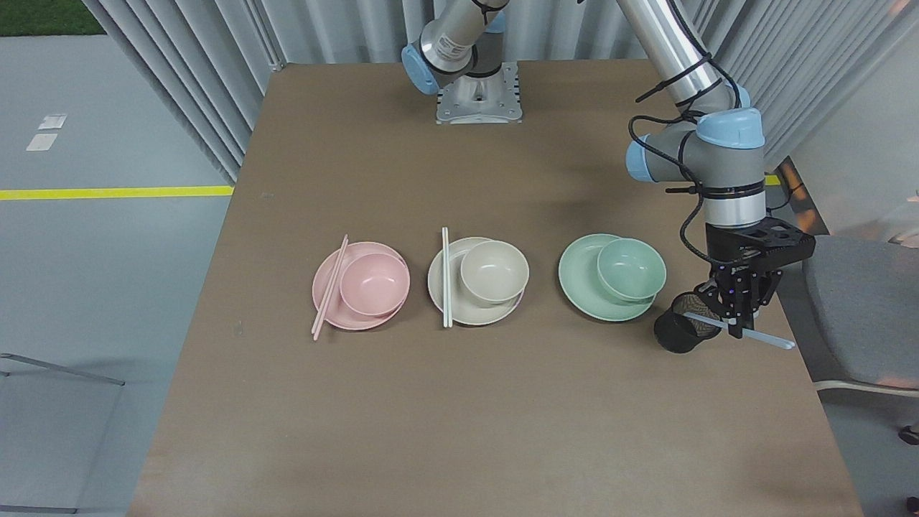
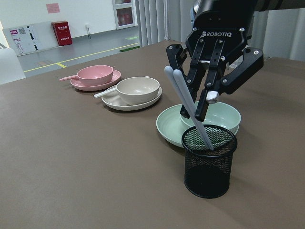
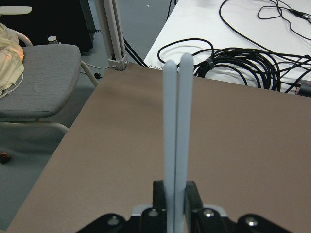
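My gripper (image 1: pixel 736 314) is shut on a pair of pale blue-grey chopsticks (image 2: pixel 187 99), tilted with their lower ends at the mouth of a black mesh cup (image 2: pixel 208 176); in the wrist view the chopsticks (image 3: pixel 176 136) stand upright between the fingers. Just left of the cup is a green plate (image 1: pixel 579 276) with a green bowl (image 1: pixel 631 270). Further left are a cream plate (image 1: pixel 465 310) with a bowl (image 1: pixel 495 271) and chopsticks (image 1: pixel 446 276), and a pink plate (image 1: pixel 346 314) with a bowl (image 1: pixel 375 283) and chopsticks (image 1: pixel 329 287).
My own arm's base (image 1: pixel 479 107) stands at the table's back. A grey chair (image 1: pixel 861 310) is beyond the right edge. The table's front and left areas (image 1: pixel 388 431) are clear. Coiled black cables (image 3: pixel 248 58) lie on a white surface in the wrist view.
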